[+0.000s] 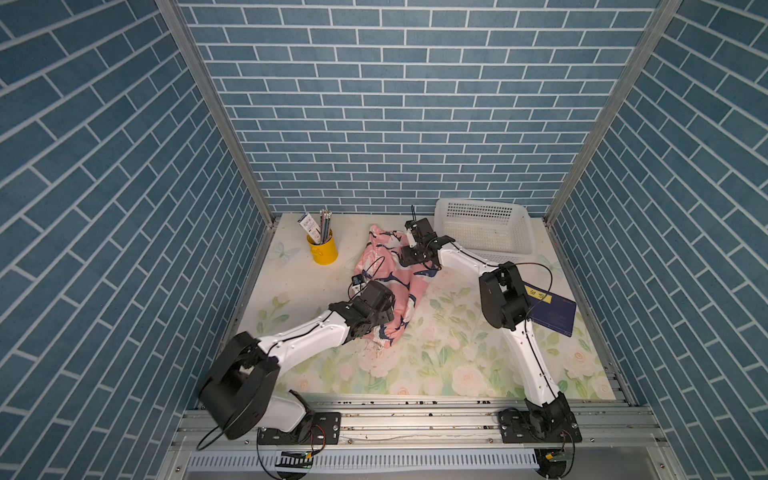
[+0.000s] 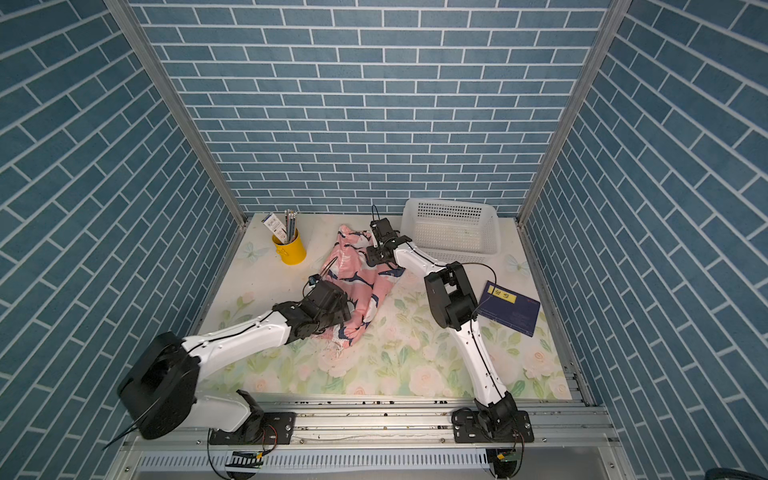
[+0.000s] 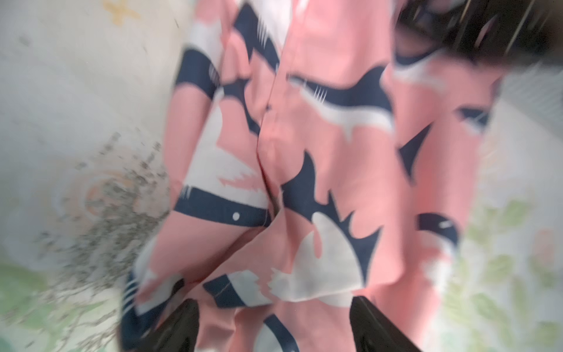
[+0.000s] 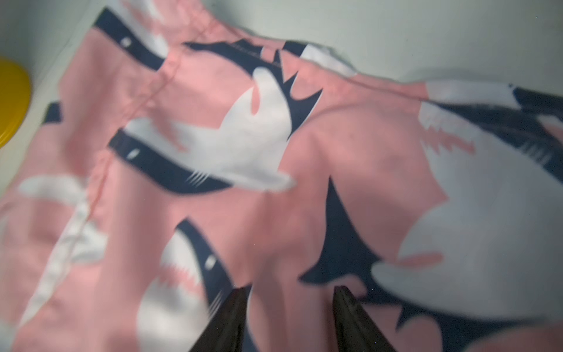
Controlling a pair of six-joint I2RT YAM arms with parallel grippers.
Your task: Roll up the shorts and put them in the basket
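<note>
The pink shorts [image 1: 397, 276], printed with navy and white sharks, lie creased and bunched lengthwise in the table's left-middle part. My left gripper [image 1: 387, 317] is over their near end. In the left wrist view, its fingers [image 3: 375, 328] stand wide apart with cloth below and between them, and a deep fold runs up the fabric. At the far right side of the shorts is my right gripper [image 1: 408, 256]. Its fingers [image 4: 233, 316] are apart too, less widely, over a soft ridge of cloth. Both arms hide parts of the shorts in the top views.
A yellow cup [image 1: 323, 252] with pens stands back left, close to the shorts' far end. At the back right is a white basket [image 1: 485, 254], and a dark blue board [image 1: 560, 313] lies at the right. The front right tabletop is free.
</note>
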